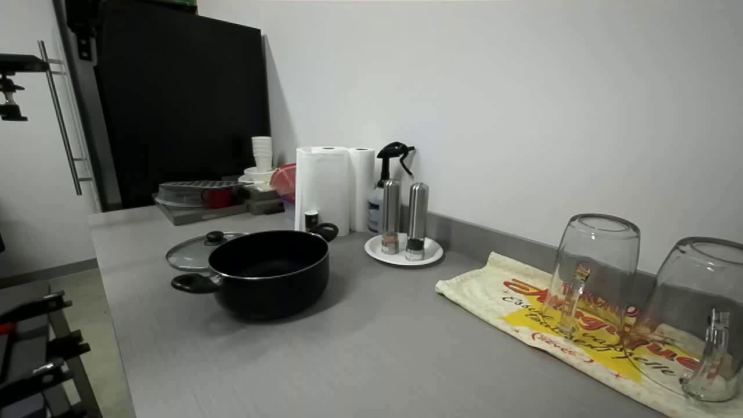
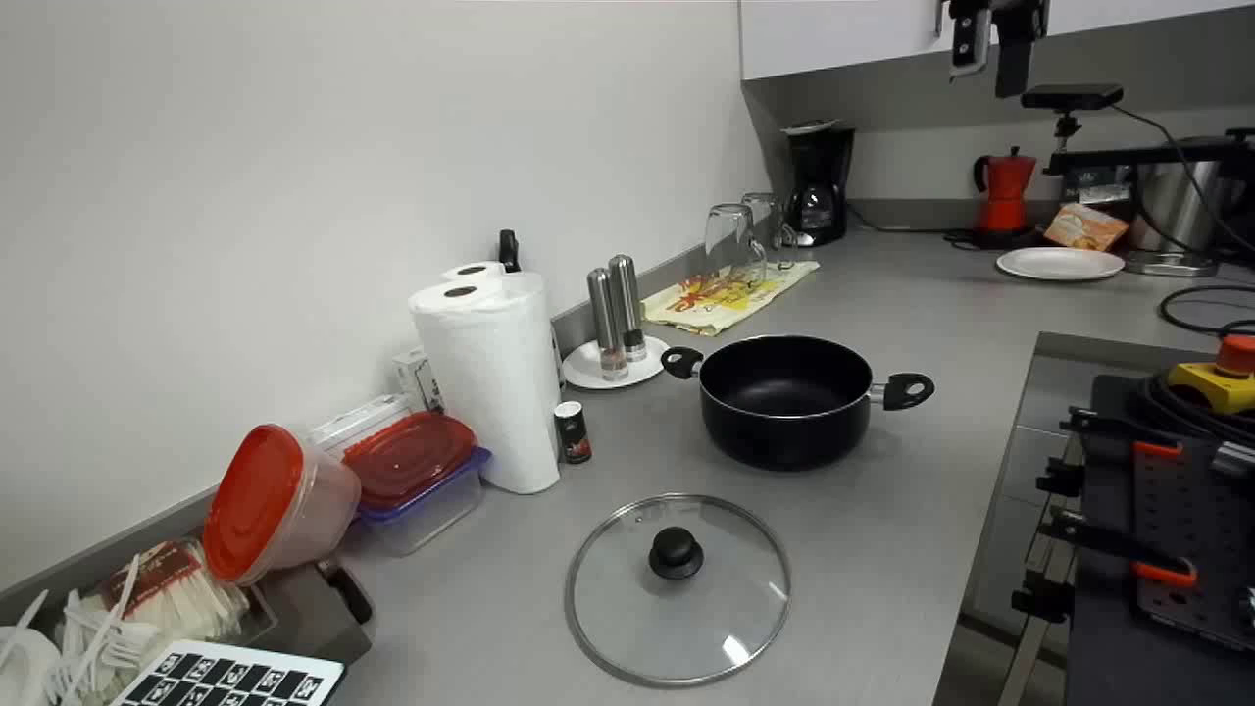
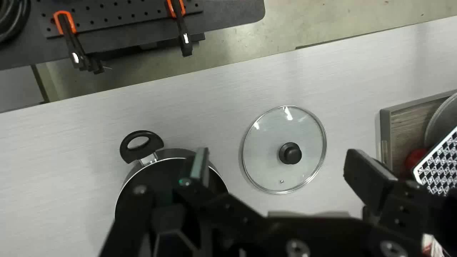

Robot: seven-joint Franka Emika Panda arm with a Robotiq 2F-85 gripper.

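Observation:
On the grey counter stands a black two-handled pot (image 1: 271,285), uncovered and empty as far as its inside shows. Its glass lid (image 2: 678,612) with a black knob (image 3: 290,153) lies flat on the counter, apart from the pot. My gripper is open high above the counter, its two fingers wide apart. Seen from the wrist, the lid falls between the fingers, well below them, and the left finger covers part of the pot. In exterior view 2 the gripper (image 2: 990,71) shows only partly at the top edge. Nothing is between its fingers.
Paper towel rolls (image 2: 494,377) and a small black shaker (image 2: 573,431) stand behind the lid. Two grinders on a white plate (image 1: 404,259) are near the wall. Upturned glass mugs (image 1: 592,278) rest on a cloth (image 1: 487,292). The front counter strip is clear.

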